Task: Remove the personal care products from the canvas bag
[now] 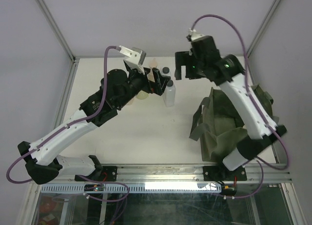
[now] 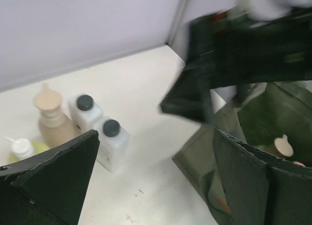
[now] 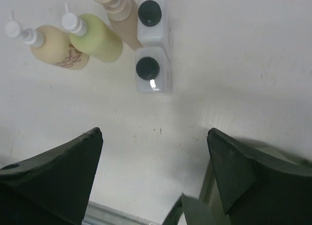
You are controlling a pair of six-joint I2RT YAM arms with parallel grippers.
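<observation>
Two white bottles with black caps stand side by side on the table: the front one and the one behind it. Left of them are a tan pump bottle, a green pump bottle and a peach one with lettering. In the top view my left gripper hangs near the bottles, open and empty. Blurred by motion, my right gripper is open above the table between bottles and bag. The canvas bag gapes at the right; a beige pump top shows inside it.
The table's front middle is bare, and so is the strip between the bottles and the bag. A loose bag flap leans out leftward. Grey walls close off the back and sides.
</observation>
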